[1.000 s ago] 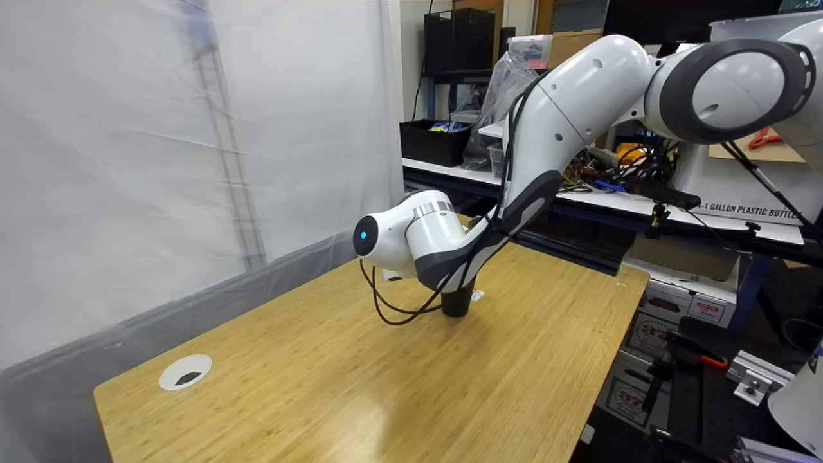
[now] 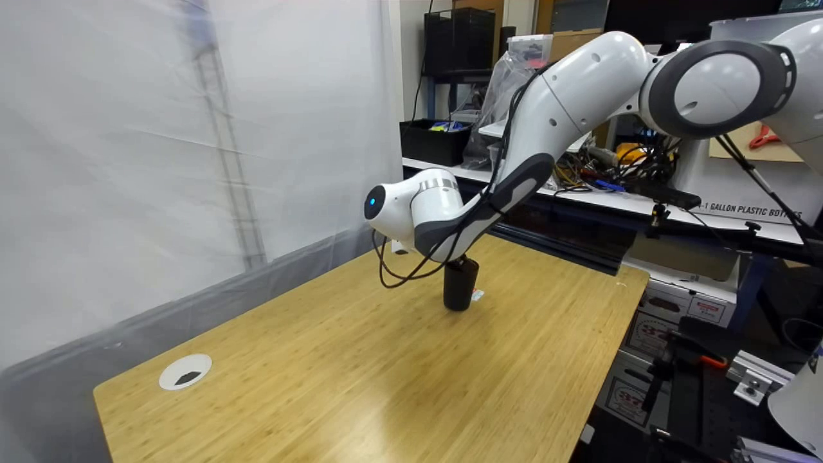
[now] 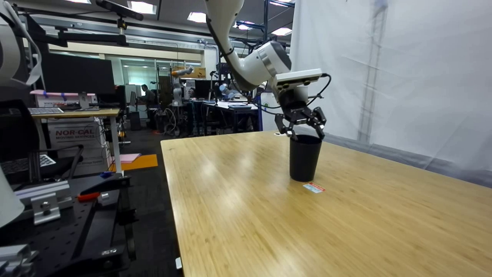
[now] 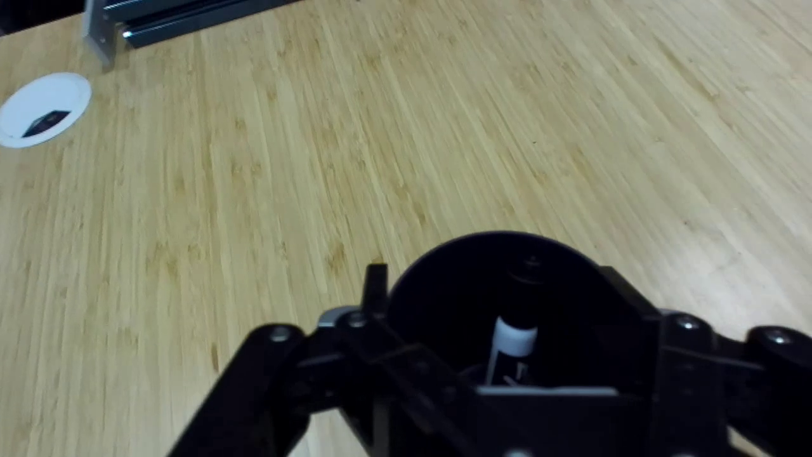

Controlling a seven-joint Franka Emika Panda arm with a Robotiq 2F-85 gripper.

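Observation:
A black cup stands about upright on the wooden table. Over its mouth is my gripper, pointing down with its fingers spread apart at about the rim's width. In the wrist view the dark fingers lie at opposite sides of the cup's round rim; whether they touch it I cannot tell. Inside the cup shows a dark item with a white band, perhaps a bottle or marker. From exterior view 1, the arm hides the gripper and part of the cup's rim.
A small red and pale-blue card lies beside the cup's base. White round table inserts are set near the edge. Most of the tabletop is clear. A pale curtain runs along one side.
My arm's wrist has risen and shifted slightly right in exterior view 1, uncovering more of the cup.

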